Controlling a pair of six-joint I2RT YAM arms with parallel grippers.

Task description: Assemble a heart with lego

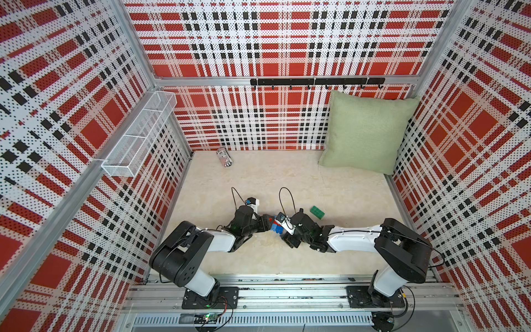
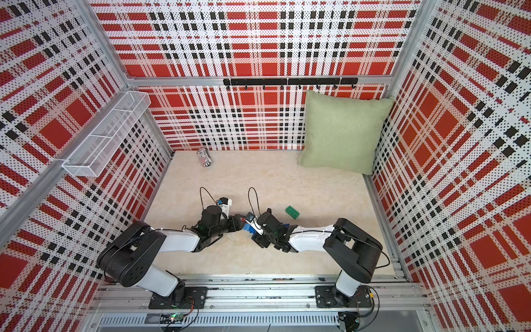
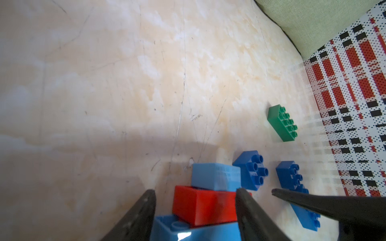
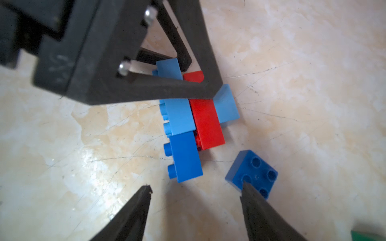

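A joined piece of bricks lies on the table between the arms. In the right wrist view it shows a light blue row (image 4: 179, 116), a red brick (image 4: 207, 123) beside it, another light blue brick (image 4: 226, 104) beyond the red, and a dark blue brick (image 4: 185, 156) at the near end. My left gripper is open, its fingers on either side of the piece; contact is unclear. My right gripper stands part open with nothing between its fingertips, just short of the dark blue end.
A loose dark blue brick (image 4: 252, 173) lies studs up near one right fingertip. More blue (image 3: 307, 212) shows beyond a dark finger in the left wrist view. Farther right sits a green brick (image 1: 317, 212). A can (image 1: 224, 157) and a cushion (image 1: 367, 132) stand at the back; mid-table is clear.
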